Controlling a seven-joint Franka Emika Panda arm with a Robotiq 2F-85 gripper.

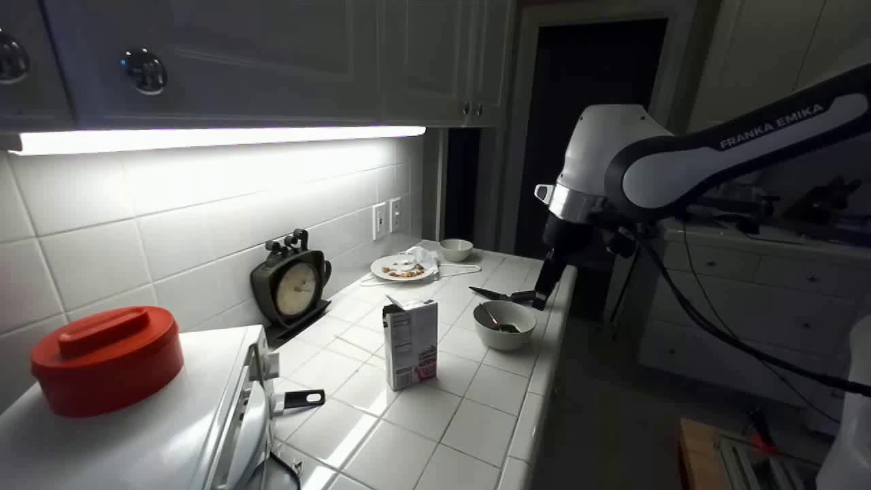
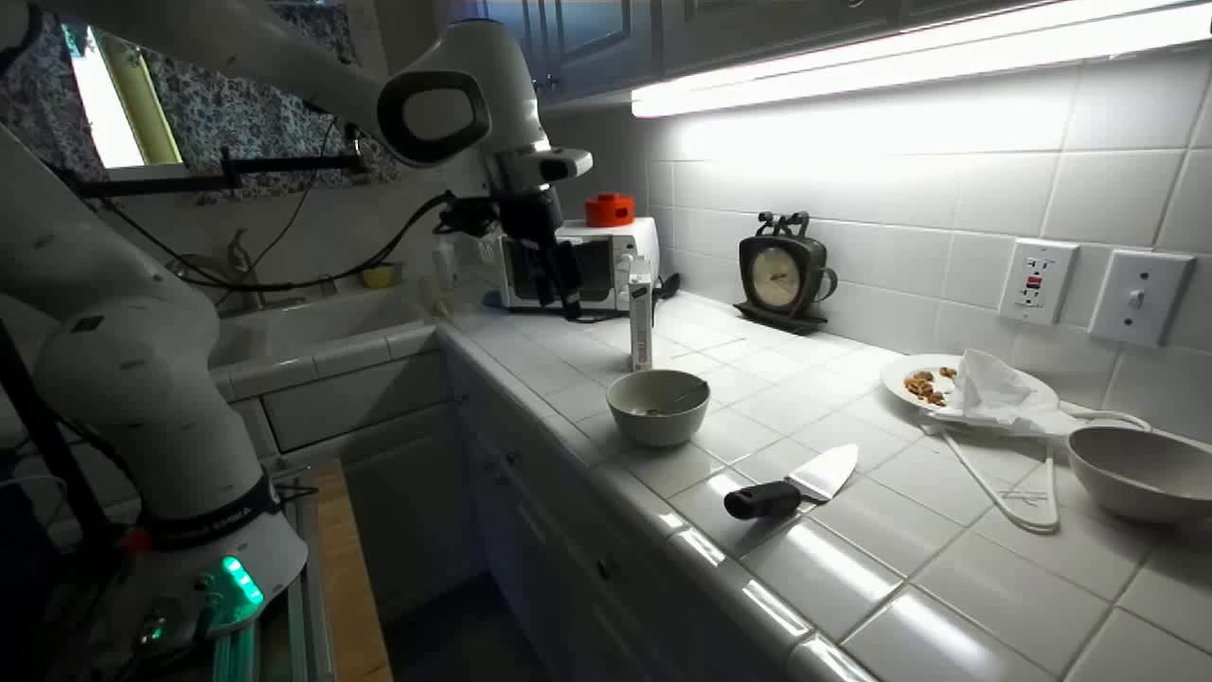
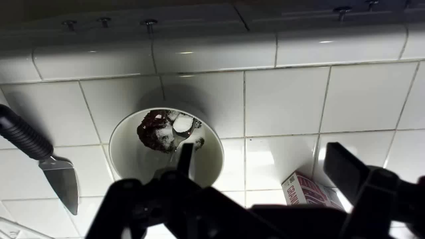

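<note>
Wide open, my gripper hangs over the counter with nothing between its fingers. One black finger [image 3: 185, 158] overlaps the bowl in the wrist view. That white bowl [image 2: 656, 419] stands near the counter's front edge; it holds a dark mass with white powder and a metal spoon [image 3: 183, 133] leaning inside. Beyond the other finger lies a white and red carton [image 3: 304, 191], partly hidden; it stands upright and open-topped in the first exterior view. A cake server [image 2: 790, 489] with a black handle lies flat beside the bowl.
By the wall, a plate [image 2: 898, 375] holds brown crumbs and a crumpled wrapper, near a second bowl [image 2: 1142, 472]. A scale-like clock [image 1: 296, 282] and a toaster oven [image 1: 204, 376] carrying a red container [image 1: 114, 363] stand along the counter. Bare tiles lie around the carton.
</note>
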